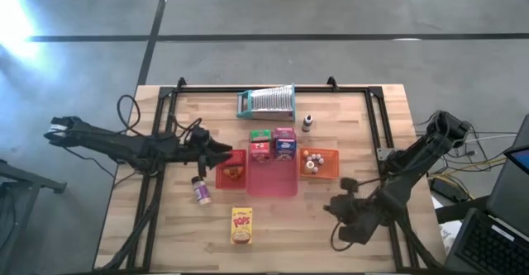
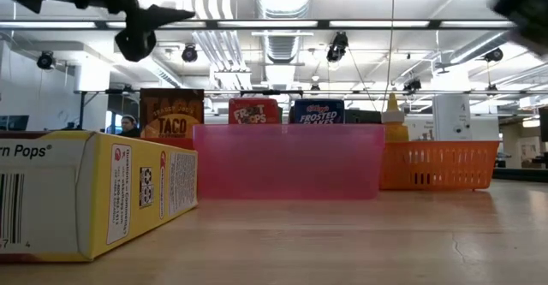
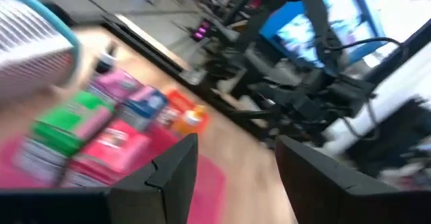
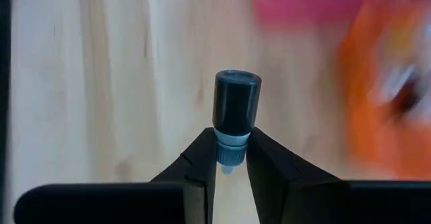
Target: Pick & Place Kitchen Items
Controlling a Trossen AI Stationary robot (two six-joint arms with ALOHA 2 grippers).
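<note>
In the right wrist view a small dark bottle (image 4: 236,103) with a pale ribbed cap is pinched at the cap end by my right gripper. From above, the right gripper (image 1: 339,209) hangs over the table's right side, front of the orange basket (image 1: 331,173). My left gripper stands open and empty, its fingers wide apart; overhead it is near the red basket (image 1: 221,181). The pink bin (image 1: 273,187) in the middle bears several small cereal boxes. A yellow Pops box (image 1: 241,225) lies at the front.
A grater (image 1: 273,100) lies at the back, with a dark bottle (image 1: 307,123) right of it. A purple-labelled jar (image 1: 201,190) rests at left. Small items fill the orange basket. Bare wood stretches across the front right.
</note>
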